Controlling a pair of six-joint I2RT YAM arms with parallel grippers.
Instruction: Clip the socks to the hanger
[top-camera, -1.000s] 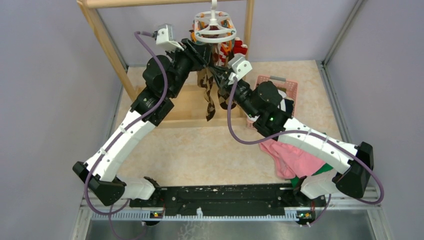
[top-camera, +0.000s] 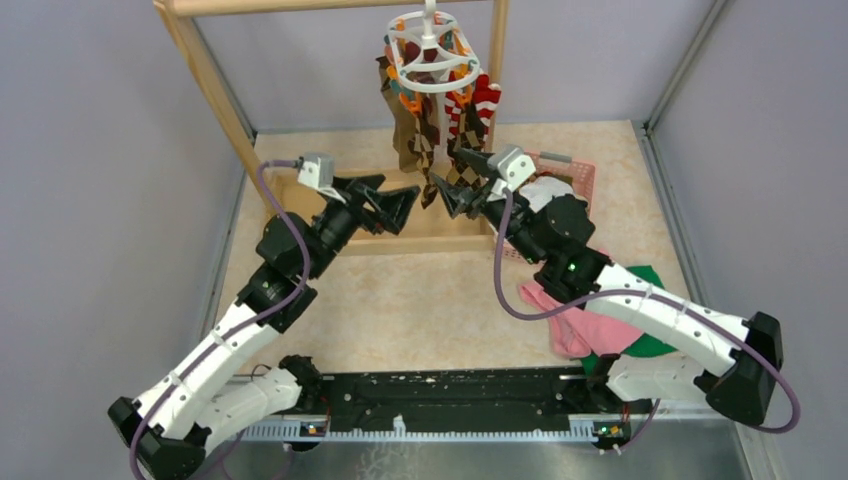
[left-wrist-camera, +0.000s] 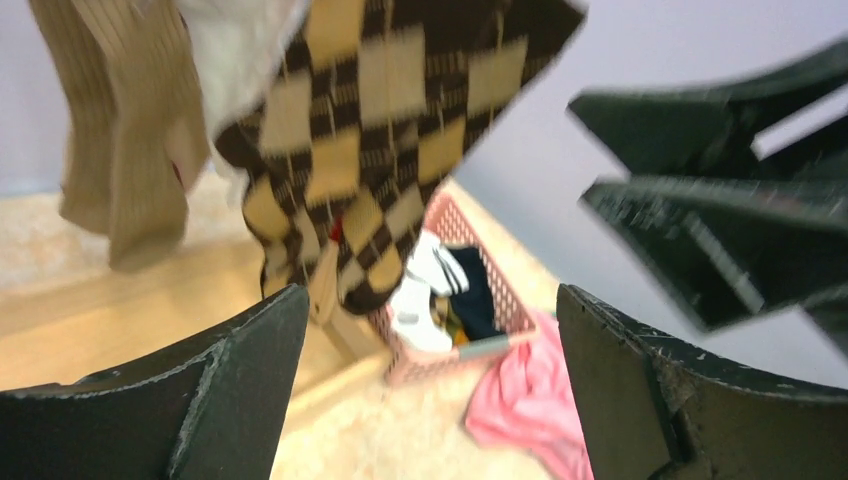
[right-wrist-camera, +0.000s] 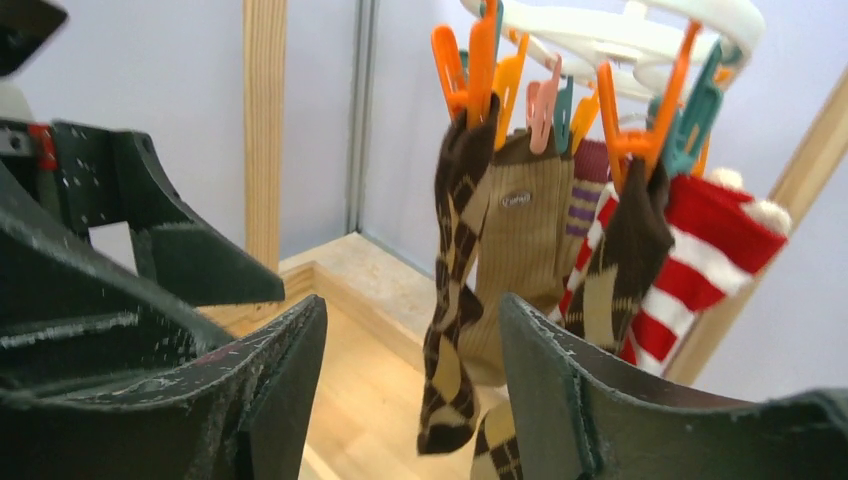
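A white round hanger (top-camera: 420, 87) hangs at the back, with several socks clipped round it. A brown checkered sock (right-wrist-camera: 455, 300) hangs by its top from an orange clip (right-wrist-camera: 480, 70). Its partner, a second checkered sock (right-wrist-camera: 615, 255), hangs from another orange clip (right-wrist-camera: 640, 140). In the left wrist view checkered fabric (left-wrist-camera: 390, 90) hangs beyond the fingers. My left gripper (top-camera: 399, 186) is open and empty, in front of and left of the socks. My right gripper (top-camera: 447, 166) stands in front of the hanging socks, fingers apart, nothing visible between them.
A pink basket (top-camera: 585, 178) with more laundry stands at the back right. A pink cloth (top-camera: 585, 325) and a green cloth (top-camera: 648, 345) lie at the right. A wooden frame (top-camera: 215, 80) rises at the back left. The table's front middle is clear.
My left gripper has drawn down and back from the hanger. The right gripper has moved slightly to the right and its fingers have spread apart. Both checkered socks now hang free.
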